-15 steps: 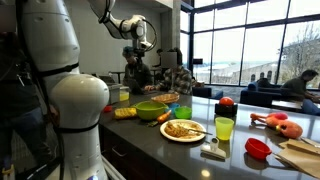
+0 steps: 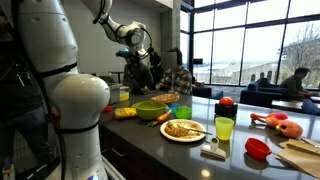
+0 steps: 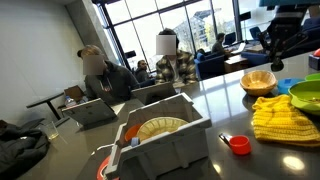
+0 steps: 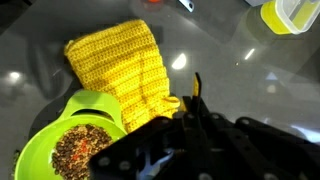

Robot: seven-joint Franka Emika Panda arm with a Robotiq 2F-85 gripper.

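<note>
My gripper is shut on a thin tan stick-like thing [image 4: 197, 86], which shows just past the fingertips in the wrist view; the rest of it is hidden. Below lies a yellow knitted cloth [image 4: 122, 75], spread on the dark counter. Beside the cloth, a green bowl [image 4: 110, 103] holds small brown and reddish bits. In exterior view 2 the gripper [image 3: 266, 40] hangs in the air above the cloth [image 3: 282, 122], clear of the counter.
A white bin [image 3: 165, 137] with several items stands left of the cloth, and a red cup [image 3: 240, 145] sits near it. An orange basket [image 3: 259, 80] is behind. Farther along the counter are a plate of food [image 2: 183, 130] and a yellow cup [image 2: 224, 128].
The arm has come down a little, and the gripper now hangs slightly lower and a little farther left in exterior view 1. The things on the counter look unmoved.
</note>
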